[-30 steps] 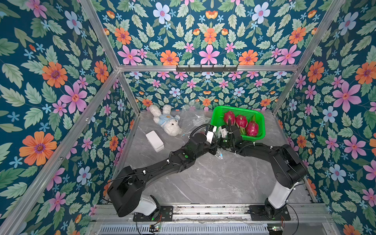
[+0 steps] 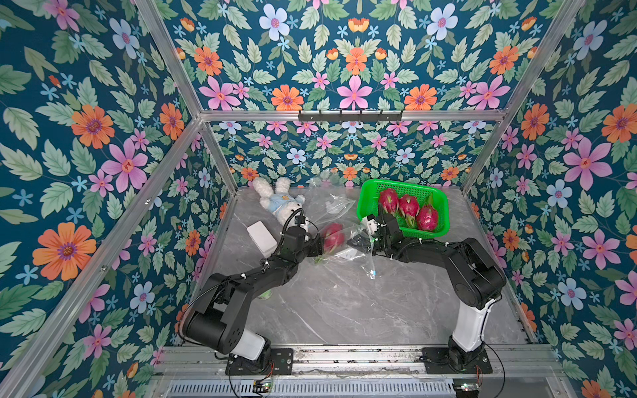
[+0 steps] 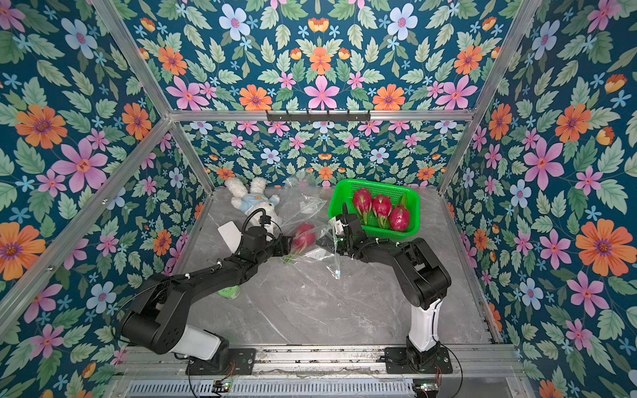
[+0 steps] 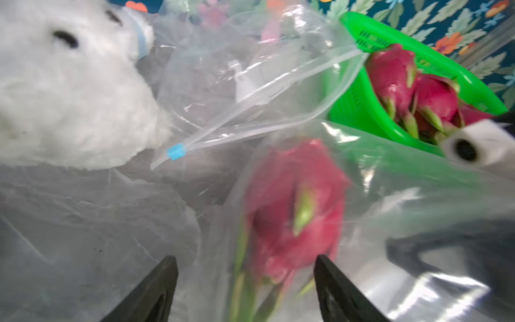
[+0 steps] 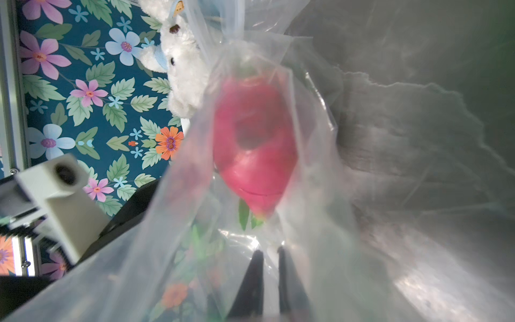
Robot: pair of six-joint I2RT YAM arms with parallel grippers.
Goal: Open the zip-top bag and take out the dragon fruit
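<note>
A clear zip bag point(image 4: 386, 209) holds a pink dragon fruit point(image 4: 295, 204) point(image 5: 254, 139) in the middle of the table. My left gripper is open at the bag's left side, its fingers either side of the fruit's lower part in the wrist view; whether they touch the plastic is unclear. My right gripper is at the other end, its fingers close together with a narrow gap, seen blurred through or among the plastic; whether film is between them cannot be told.
A green basket point(image 2: 368, 185) with several dragon fruits stands back right. A white plush toy point(image 2: 285, 205) and white box point(image 2: 264, 238) lie left. Another empty zip bag point(image 4: 257, 69) lies behind. The front table point(image 2: 358, 305) is mostly clear.
My left gripper has moved back leftward from the middle, revealing the bagged fruit. My right arm has shifted slightly, and the bag between them looks more spread out.
</note>
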